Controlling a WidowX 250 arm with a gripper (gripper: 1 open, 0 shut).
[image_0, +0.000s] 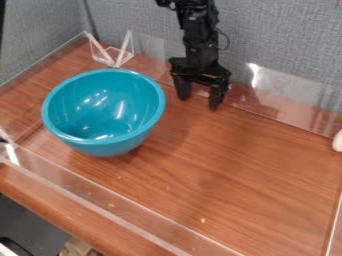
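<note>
My black gripper hangs upright over the back of the wooden surface, its fingers apart with nothing visible between them. To its left sits a large, empty turquoise bowl on the wood, close but apart from the gripper.
A clear rack-like object stands at the back left. Clear strips run along the edges of the wooden table. A pale object is cut off at the right edge. The centre and right of the table are clear.
</note>
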